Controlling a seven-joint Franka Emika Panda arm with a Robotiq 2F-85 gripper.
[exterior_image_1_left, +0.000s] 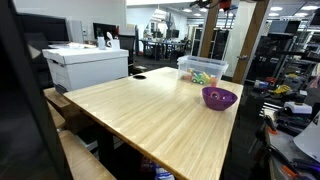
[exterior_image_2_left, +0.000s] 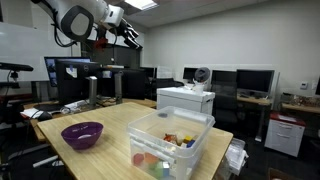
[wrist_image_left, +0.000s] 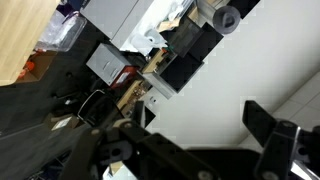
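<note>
High over the table, in exterior view 2, my gripper (exterior_image_2_left: 130, 27) is raised well clear of everything below. The wrist view shows its dark fingers (wrist_image_left: 140, 112) spread wide apart, with nothing between them. A purple bowl (exterior_image_2_left: 82, 135) sits on the wooden table (exterior_image_1_left: 150, 105); its inside holds a small object. Beside it stands a clear plastic bin (exterior_image_2_left: 172, 140) holding several small colored items (exterior_image_2_left: 180, 140). No object is near the gripper.
A wide stretch of bare tabletop lies in front of the bowl and bin in exterior view 1. A white cabinet (exterior_image_1_left: 90, 70) stands beyond the table. Desks with monitors (exterior_image_2_left: 252, 82) line the room behind.
</note>
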